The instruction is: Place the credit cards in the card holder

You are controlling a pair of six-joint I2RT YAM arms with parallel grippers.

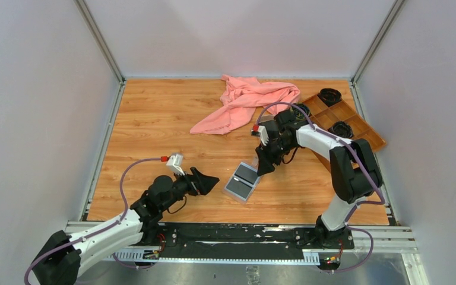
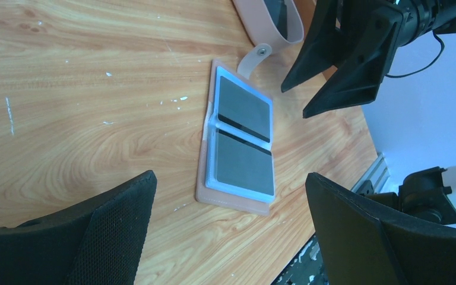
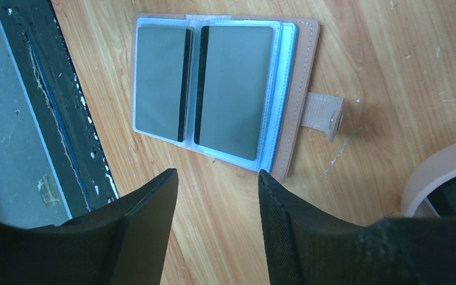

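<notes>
The card holder (image 1: 242,183) lies open on the table, a pinkish-brown cover with blue-edged clear sleeves. Each of its two visible sleeves shows a grey, dark-striped card (image 3: 237,89); no loose card is in view. From the left, my left gripper faces the holder, its fingers wide apart with nothing between them. On the opposite side is my right gripper, apart from the holder in the left wrist view. A gap separates its fingertips, and only bare wood shows through it.
A pinkish container (image 2: 276,24) with a dark inside stands near the holder's strap (image 2: 254,58). Behind lies a pink cloth (image 1: 243,107). A wooden tray (image 1: 356,122) with black cable coils fills the back right. Table space at the left is clear.
</notes>
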